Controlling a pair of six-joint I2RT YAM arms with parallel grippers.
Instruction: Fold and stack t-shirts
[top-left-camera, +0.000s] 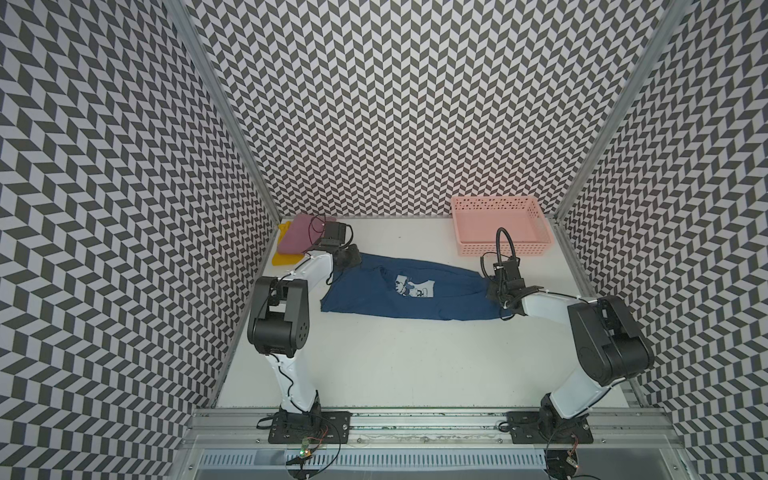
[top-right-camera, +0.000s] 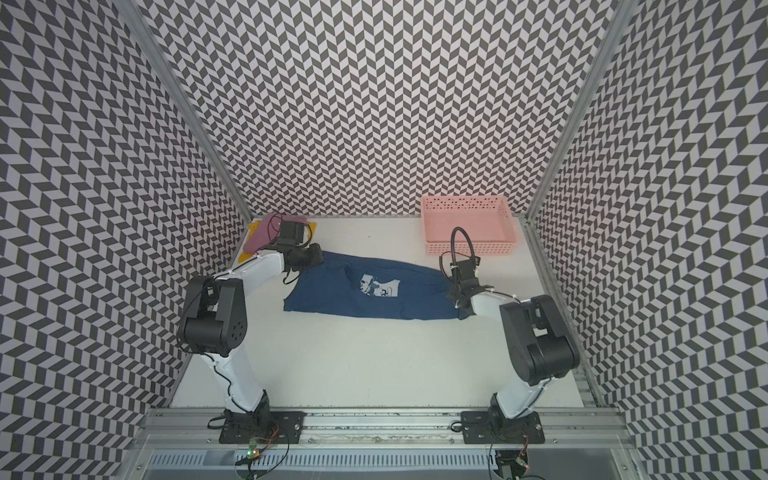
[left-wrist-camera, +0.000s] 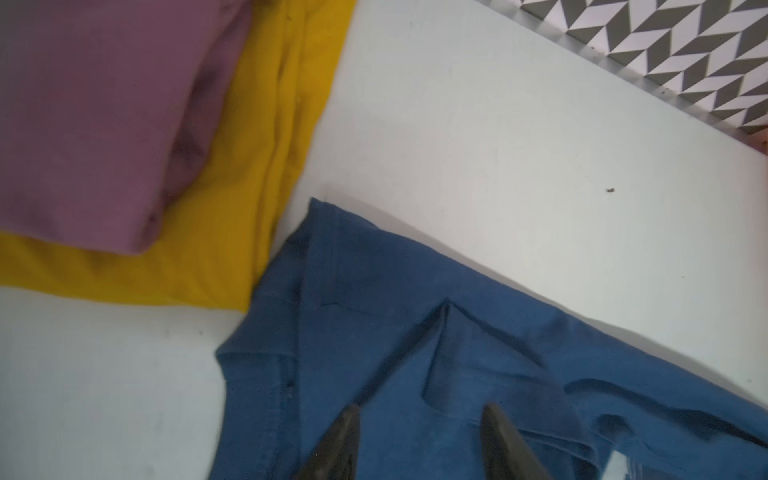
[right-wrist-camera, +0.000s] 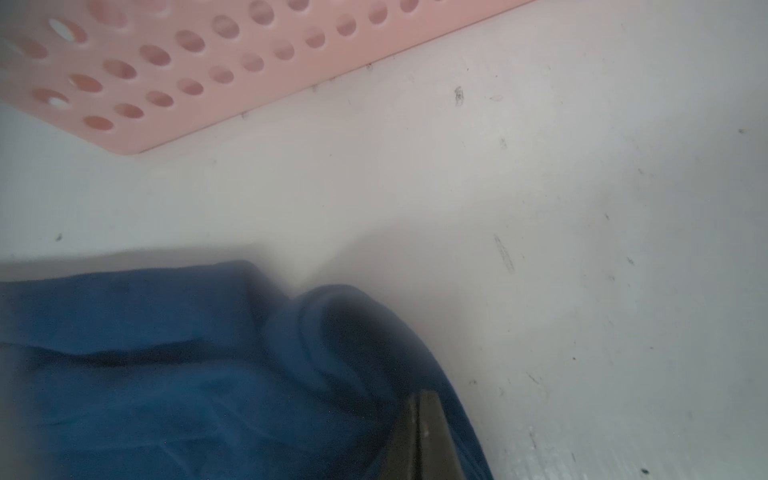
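Note:
A blue t-shirt (top-left-camera: 368, 300) with a white print lies folded into a long strip across the table. Over its left end, my left gripper has its fingertips apart above the cloth, with no fabric seen pinched between them. At the shirt's right end, my right gripper is shut. Blue cloth bunches around its fingertips; whether any is caught between them is hidden. A folded purple shirt (left-wrist-camera: 96, 120) sits on a yellow one (left-wrist-camera: 216, 264) at the back left, close to the blue shirt's corner.
A pink perforated basket (top-left-camera: 504, 249), seen empty, stands at the back right, behind the right gripper. Bare white table (top-left-camera: 400, 364) stretches in front of the blue shirt and also between the stack and the basket.

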